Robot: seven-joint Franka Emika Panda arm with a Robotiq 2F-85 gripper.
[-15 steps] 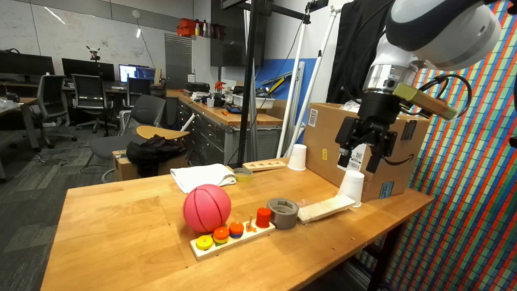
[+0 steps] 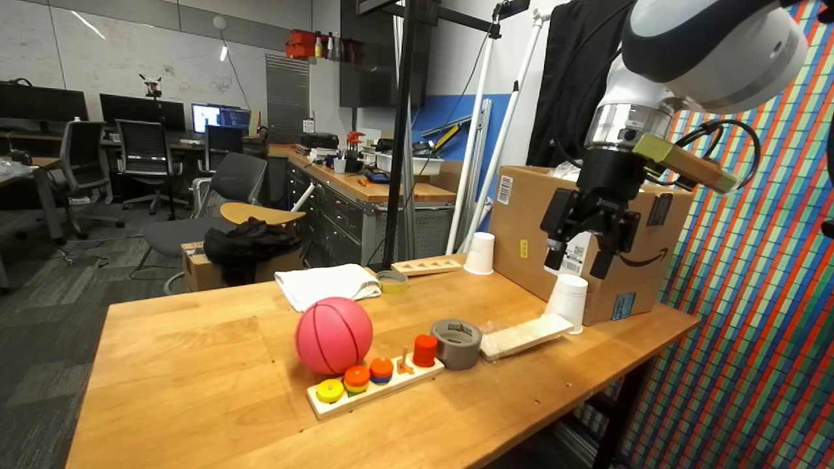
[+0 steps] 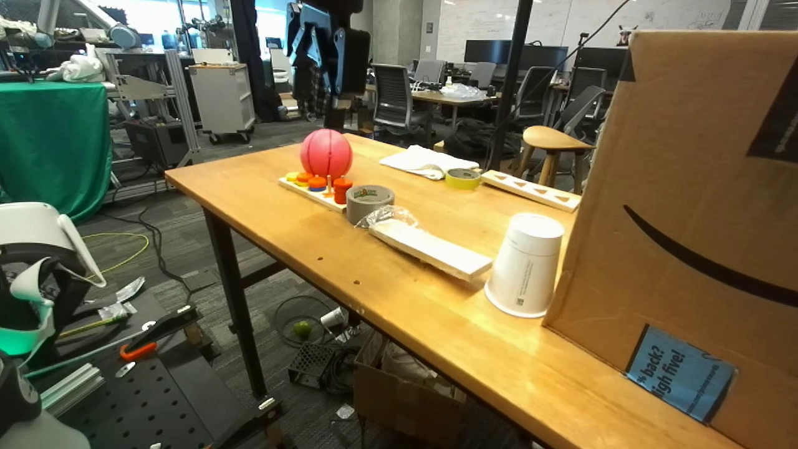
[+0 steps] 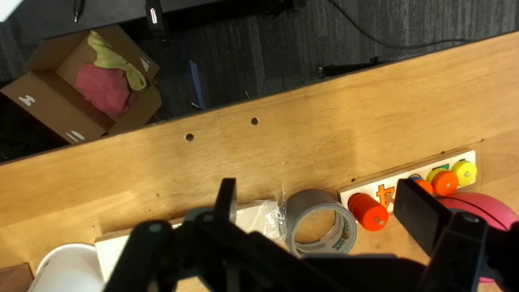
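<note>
High above the table, my gripper [image 2: 578,266] stands open with nothing between its fingers; the wrist view shows the two fingers [image 4: 421,214] wide apart. A wooden peg board [image 2: 318,402] carries yellow, orange and red rings, and one of its pegs is bare. Touching or close behind it sits a pink ball [image 2: 333,336]. A grey tape roll [image 3: 370,203] stands by the red rings' end of the board. Beside the roll lies a pale wooden board [image 3: 430,248] with clear plastic at one end. A white cup [image 3: 525,263] stands upside down near the cardboard box.
A large cardboard box [image 2: 527,247] blocks the table's right end. Along the back are a white cloth [image 2: 326,286], a yellowish tape roll [image 2: 392,281], a board with triangular hollows [image 2: 427,267] and another white cup [image 2: 479,254]. The table's left and front are clear.
</note>
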